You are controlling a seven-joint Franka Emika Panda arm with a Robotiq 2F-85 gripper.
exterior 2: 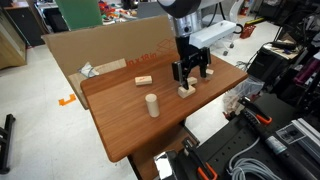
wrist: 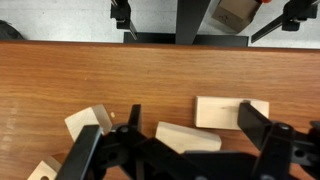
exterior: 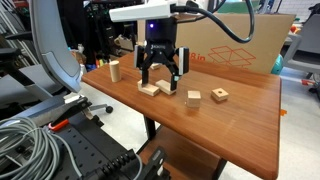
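Note:
My gripper (exterior: 160, 84) hangs low over the wooden table (exterior: 245, 118) with its fingers apart. Two pale wooden blocks lie flat beneath it: the left block (exterior: 148, 88) and a second block (exterior: 166, 95) beside it. In the wrist view one pale block (wrist: 188, 137) shows in the gap between the fingers, not visibly gripped. Another block (wrist: 222, 112) lies close by, its right end partly covered by the right finger (wrist: 252, 122). In exterior view 2 the gripper (exterior 2: 191, 77) stands above this same group.
A cube-like block (exterior: 193, 97) and a flat block with a dark spot (exterior: 220, 95) lie to the right. A pale cylinder (exterior: 114, 71) stands upright at the left. Behind is a cardboard panel (exterior: 225, 45). The table's right edge is clear.

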